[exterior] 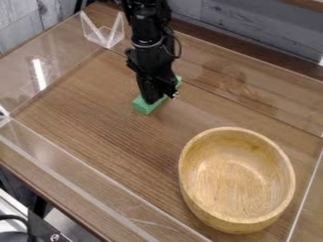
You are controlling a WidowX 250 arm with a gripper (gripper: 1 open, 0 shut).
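A green object (pixel 147 104) lies on the wooden table (pixel 89 142), slightly above the middle of the view. The black gripper (pixel 154 95) hangs over it, its tip at the object and hiding part of it. Whether the fingers are touching it or holding anything cannot be made out. An empty beige oval bowl (pixel 237 184) stands at the lower right.
A clear plastic item (pixel 101 28) is at the top left, near the back edge. The left and lower middle of the table are open. A grey wall or ledge runs along the back right.
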